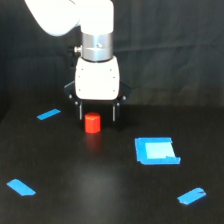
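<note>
In the camera view a small red block (pixel 92 123) rests on the black table, left of the middle. My white gripper (pixel 97 114) points down just over it or a little behind it, its two dark fingers spread wide. It stands open, with one finger to each side of the block's line and a wider gap on the right. Whether the fingertips reach down around the block cannot be told from this angle.
A blue square with a paler centre (pixel 155 151) lies to the right. Blue strips lie on the table at the left back (pixel 48 114), left front (pixel 20 187) and right front (pixel 191 196). Between them the table is otherwise clear.
</note>
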